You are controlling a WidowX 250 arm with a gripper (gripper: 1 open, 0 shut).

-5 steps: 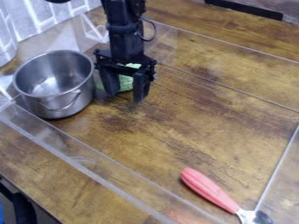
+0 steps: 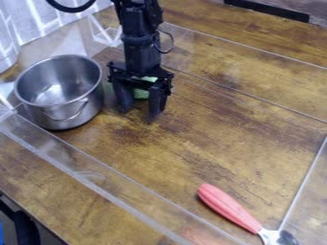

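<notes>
The black arm reaches down from the top, and its gripper [image 2: 140, 96] sits low over a green object [image 2: 147, 82] just right of a steel pot [image 2: 59, 92]. The green object is mostly hidden behind the gripper's body and fingers, so whether the fingers hold it cannot be made out.
A pink-handled utensil [image 2: 228, 206] lies at the lower right on the wooden table [image 2: 230, 124]. Clear plastic walls run along the sides of the work area. The middle and right of the table are otherwise bare.
The gripper has shifted slightly lower over the green object, which shows less around it now. The pot and pink-handled utensil are unmoved.
</notes>
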